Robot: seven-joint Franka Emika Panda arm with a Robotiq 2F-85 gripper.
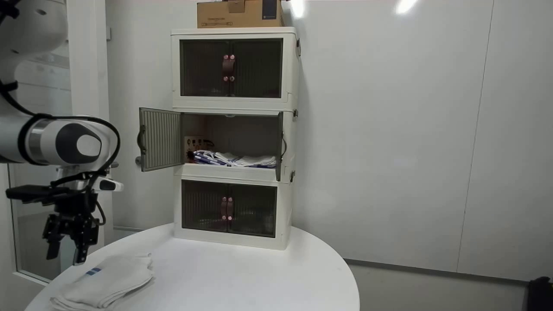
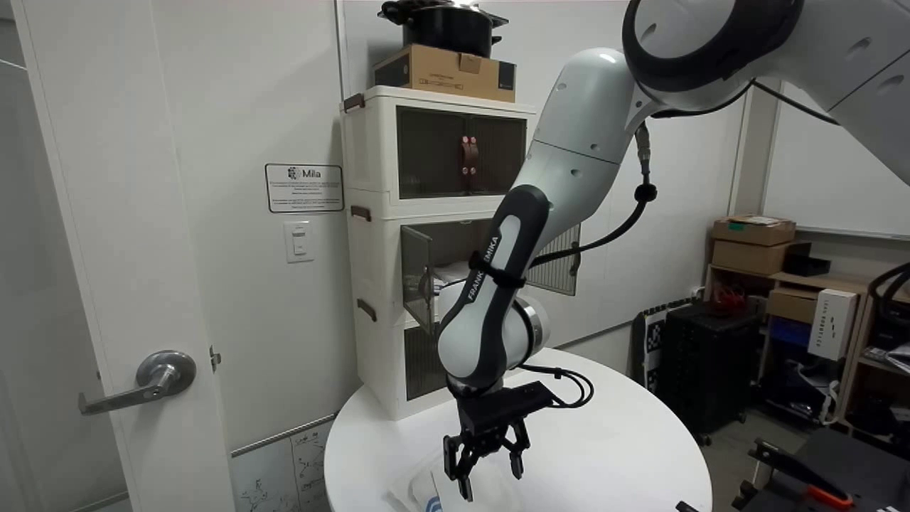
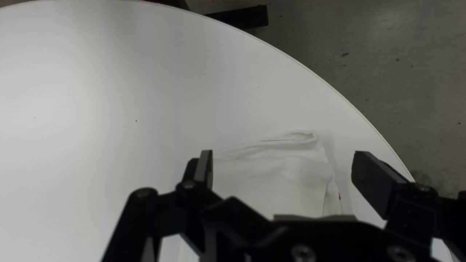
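Note:
A folded white cloth (image 1: 111,282) with a small blue mark lies near the left edge of the round table; the wrist view shows the cloth (image 3: 275,183) flat, one edge raised in a fold. Over it hangs my gripper (image 1: 65,255), pointing down, its fingers spread wide. In the wrist view my gripper stands open with the cloth lying below and between its fingers, not held. The second exterior view shows the gripper (image 2: 492,482) above the cloth too, which is mostly hidden or cut off there.
A white three-tier cabinet (image 1: 287,207) stands at the table's back. The doors of its middle tier are open, with folded cloths (image 1: 236,160) inside; its upper and lower doors are closed. Clear surface covers the table's (image 1: 233,280) middle and right. A door (image 2: 128,256) is close by.

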